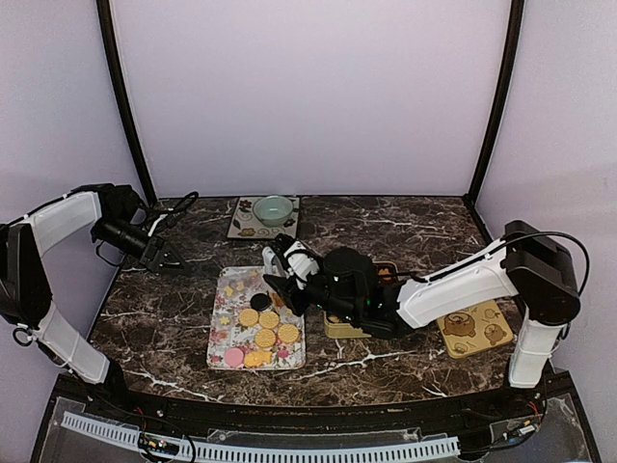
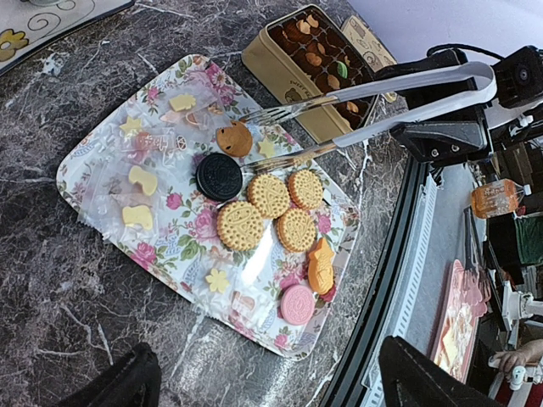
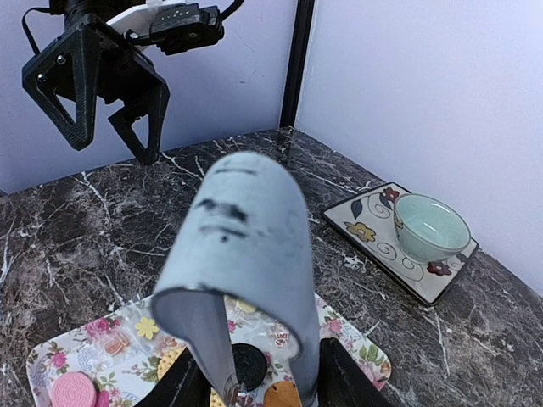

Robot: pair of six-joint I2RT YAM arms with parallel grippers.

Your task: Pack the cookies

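A flowered tray [image 2: 174,271] carries the cookies: several round tan biscuits [image 2: 240,225], a black round cookie [image 2: 219,176], a brown cookie [image 2: 234,138], a pink round one [image 2: 297,304] and an orange one [image 2: 321,266]. Metal tongs [image 2: 373,87] reach over the tray, their arms spread. Their tips lie on either side of the brown cookie's near edge, the lower one close by the black cookie. My right gripper is open, its fingers either side of the tongs. Well away to the left, my left gripper [image 1: 162,257] stands open and empty.
A tan box [image 2: 293,75] with cookies in its compartments stands right of the tray, partly covered by my right arm from above. Its bear-patterned lid [image 1: 475,328] lies farther right. A green bowl [image 3: 430,227] sits on a flowered plate [image 3: 371,235] at the back.
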